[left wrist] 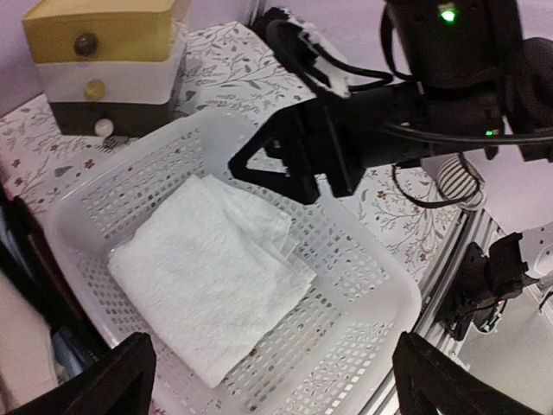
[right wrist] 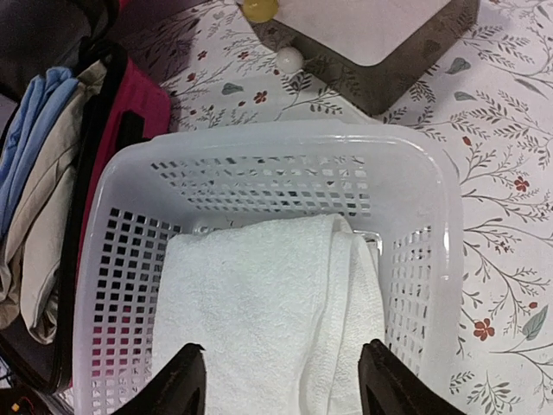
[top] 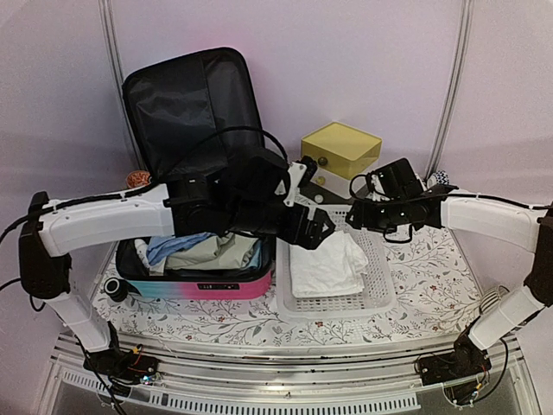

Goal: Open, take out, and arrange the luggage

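A folded white cloth lies flat in the white plastic basket, with a loose fold along its right side. My left gripper hangs above the basket, open and empty; its fingers stand far apart in the left wrist view. Over the basket's back right part is my right gripper, its fingers apart with nothing between them. To the left, the suitcase stands open with its lid up. Blue clothing and beige clothing lie inside, partly hidden by my left arm.
A small chest of drawers with a yellow top stands behind the basket. An orange patterned bowl sits behind the suitcase at the left. The flowered tabletop is clear right of the basket.
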